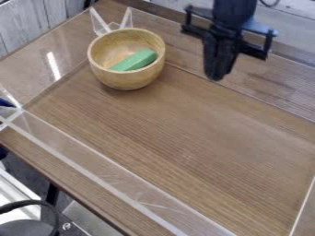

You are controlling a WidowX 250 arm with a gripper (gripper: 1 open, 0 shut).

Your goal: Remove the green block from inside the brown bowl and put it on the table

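The green block (pixel 135 61) lies inside the brown bowl (pixel 127 81), slanted against its inner wall. The bowl stands upright at the upper left of the table. My gripper (pixel 218 68), dark and blurred, hangs over the table well to the right of the bowl and apart from it. No green shows at its fingers; whether they stand apart or together is unclear.
A clear pronged object (pixel 112 22) sits just behind the bowl. The wooden table (pixel 185 138) is bare across the middle and right. Black cables (pixel 25 214) lie beyond its edge at the lower left.
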